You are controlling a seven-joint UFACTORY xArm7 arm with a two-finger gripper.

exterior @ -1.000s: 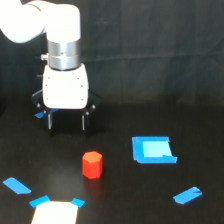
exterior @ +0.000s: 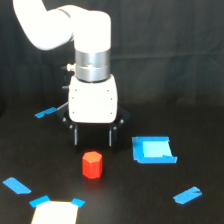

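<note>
A red block (exterior: 92, 164) with a hexagonal outline stands on the black table in the left half of the view. My gripper (exterior: 94, 140) hangs pointing down from the white arm, its two dark fingers spread apart. In the picture it appears just above the block, with nothing visible between the fingers. Its exact height and depth relative to the block cannot be told from this single view.
To the right, blue tape frames a pale square (exterior: 156, 149). A cream-coloured square (exterior: 54, 213) with blue tape at its corners lies at the front left. Strips of blue tape (exterior: 187, 195) mark other spots. Much of the black table is bare.
The arm and gripper have moved to the right and somewhat lower in the picture, from left of the block to above it. The red block has not moved.
</note>
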